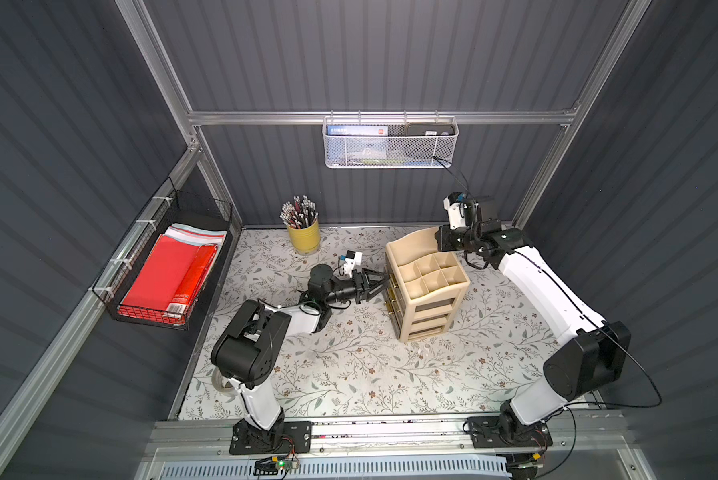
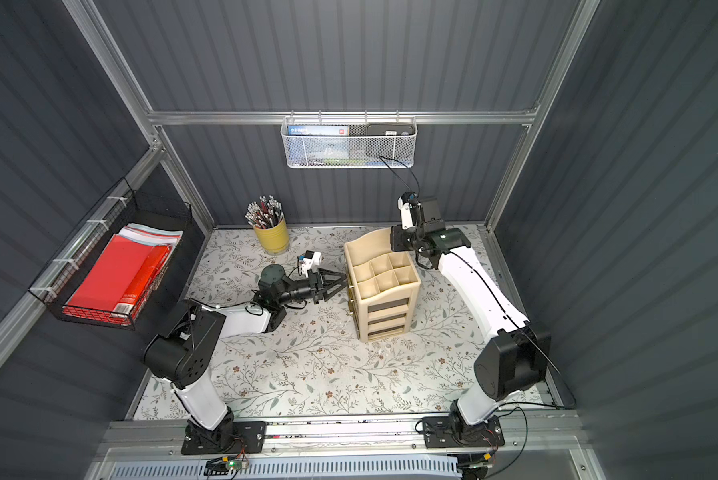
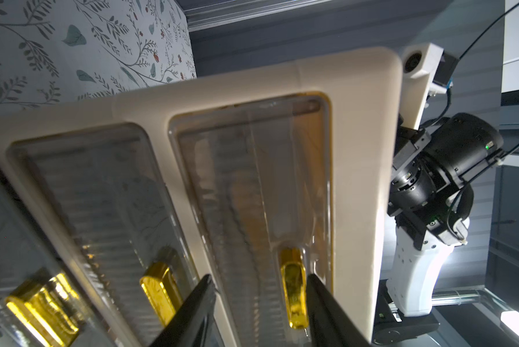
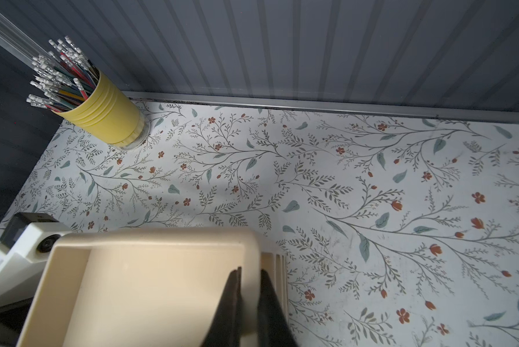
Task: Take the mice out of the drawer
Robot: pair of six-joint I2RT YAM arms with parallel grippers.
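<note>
A beige organizer [image 1: 411, 308] stands mid-table, its transparent drawers facing left and all appearing shut. In the left wrist view the top drawer [image 3: 236, 173] is seen close up, with a gold handle [image 3: 294, 289]. My left gripper is open in front of that drawer, the handle lying between its fingers in view; contact cannot be made out. At the organizer's raised back, my right gripper is shut on the thin back wall [image 4: 249, 254], one finger on each side. No mice can be seen through the clear fronts.
Lower drawers with gold handles [image 3: 161, 292] sit below the top one. A yellow pencil cup [image 1: 303, 238] stands at the back left. A white wire basket [image 1: 391, 152] hangs on the rear wall, a black one [image 1: 147, 316] at left. The front table is clear.
</note>
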